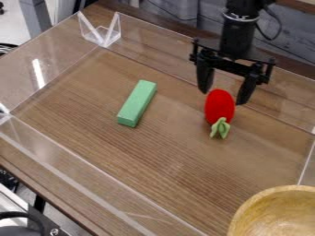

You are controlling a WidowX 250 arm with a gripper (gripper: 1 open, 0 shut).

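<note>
My black gripper [230, 70] hangs over the wooden table at the upper right, open, its two fingers spread left and right. Just below it lies a red object with a green top [220, 108], like a toy strawberry or carrot, its green end toward the front. A green block [136, 103] lies to the left.
A clear plastic container [101, 29] stands at the upper left. A yellow bowl [277, 217] is at the front right corner. A dark cable shows at the lower left. The middle and front of the table are clear.
</note>
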